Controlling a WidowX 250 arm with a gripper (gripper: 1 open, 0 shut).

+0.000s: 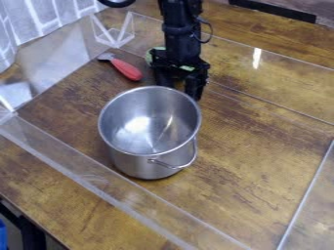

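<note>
My black gripper (177, 78) reaches down from the top centre, low over a pale green object (159, 56) that is mostly hidden behind it. Whether its fingers are open or shut is unclear. A red object (124, 67) lies just left of the gripper. A large steel pot (147, 132) with a wire handle stands in the foreground, directly in front of the gripper.
Clear plastic walls border the wooden surface (248, 146) on several sides. The right part of the surface is free, and so is the area left of the pot.
</note>
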